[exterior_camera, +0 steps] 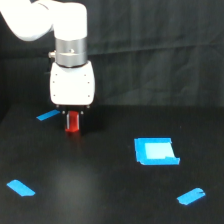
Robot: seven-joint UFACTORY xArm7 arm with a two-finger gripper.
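Note:
A small red object (72, 124) is at the left of the dark table, directly below the white arm. My gripper (72, 114) points straight down over it, its narrow dark fingers drawn in close against the object's sides. It looks shut on the red object, whose upper part is hidden by the fingers. Whether its base touches the table cannot be made out.
A blue-taped square with a white middle (157, 151) lies on the right of the table. Blue tape strips mark the front left (20, 188), the front right (190, 196) and the back left (48, 115). The centre is clear.

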